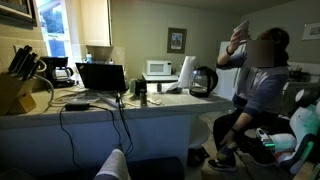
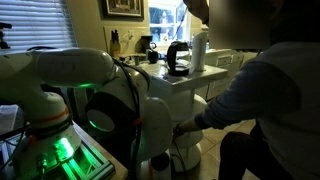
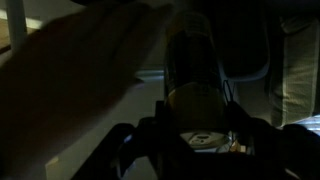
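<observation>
A dark, cylinder-like object [image 3: 193, 60] with a pale orange round end fills the middle of the wrist view. My gripper appears shut on it, though the fingers are dark and partly lost in shadow. A person's hand [image 3: 70, 75] comes in from the left, close beside the object; whether it touches cannot be told. In exterior view 1 my white arm [image 1: 287, 142] is low at the right, and its gripper end is hard to make out against the person.
A person [image 1: 262, 85] leans in beside my arm, one hand raised and the other reaching down, and fills the right of exterior view 2. The counter [image 1: 120, 115] bears a black kettle [image 1: 203, 82], a laptop [image 1: 102, 77] and a knife block [image 1: 15, 93].
</observation>
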